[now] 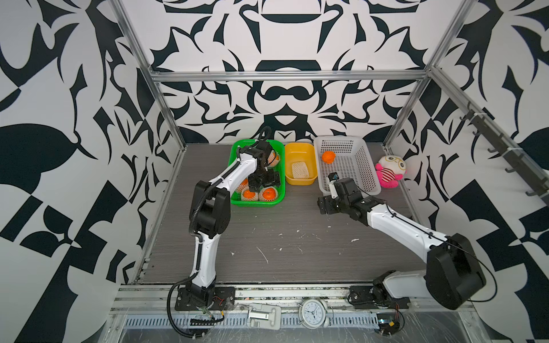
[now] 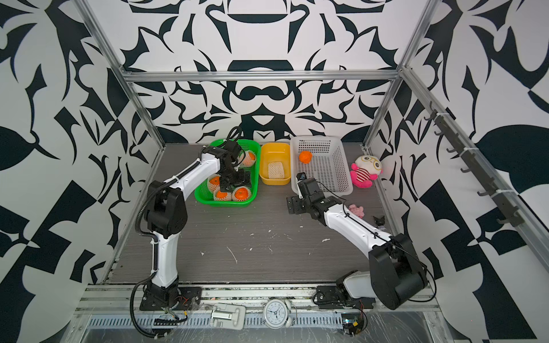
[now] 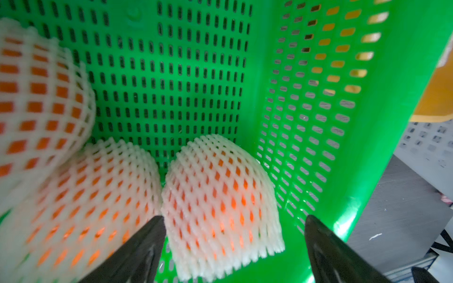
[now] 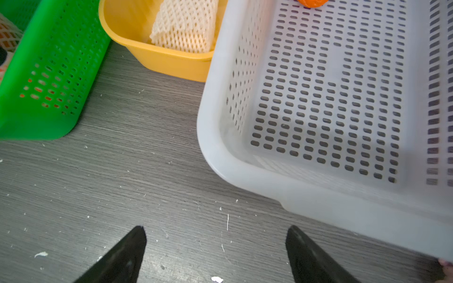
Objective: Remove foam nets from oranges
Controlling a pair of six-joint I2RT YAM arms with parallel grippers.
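Observation:
Inside the green basket (image 1: 231, 194) lie several oranges in white foam nets. One netted orange (image 3: 221, 202) at the basket's near right corner appears between the parted fingertips of my left gripper, not gripped. A second netted orange (image 3: 94, 198) lies to its left. A bare orange (image 1: 328, 156) rests at the back left of the white basket (image 1: 369, 177). An empty foam net (image 1: 299, 169) lies in the yellow bin (image 1: 300, 149). My right gripper is open and empty above the table, in front of the white basket.
A pink plush toy (image 1: 390, 171) sits right of the white basket. The three containers stand side by side at the back, their raised rims close together. The front of the table (image 1: 291, 245) is clear apart from small white scraps.

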